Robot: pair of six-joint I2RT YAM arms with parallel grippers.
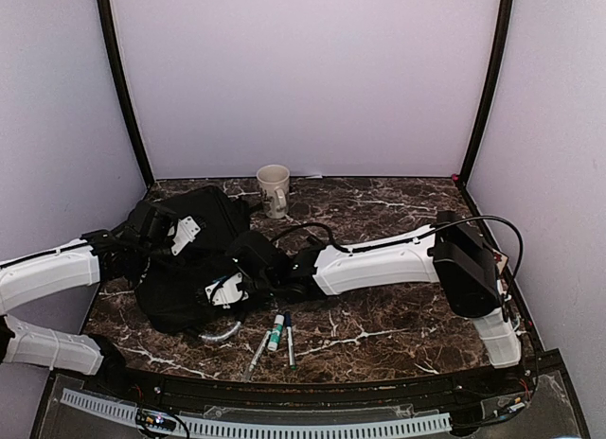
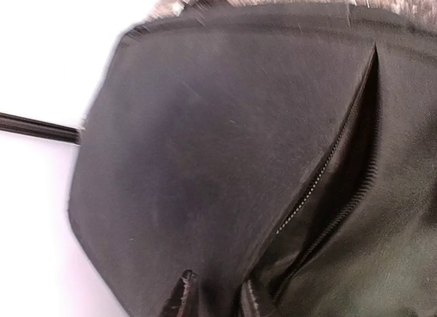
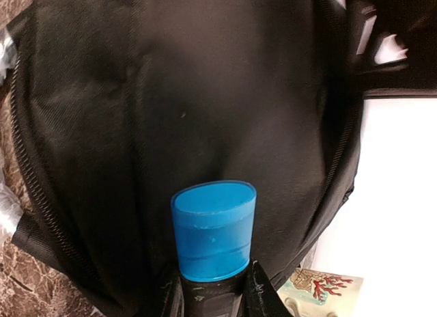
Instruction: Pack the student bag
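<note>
The black bag [image 1: 166,307] lies at the left of the table, filling much of both wrist views, with a zipped slit at the right in the left wrist view. My left gripper is at that slit's lower end on the fabric, its fingertips apart at the frame's bottom; whether cloth is between them is unclear. My right gripper is shut on a blue-capped item [image 3: 213,228], held over the bag's dark fabric.
A white mug [image 1: 274,188] stands at the back. A green-and-white tube [image 1: 276,331] and pens [image 1: 291,344] lie at the front centre. The right half of the table is mostly free under the arm.
</note>
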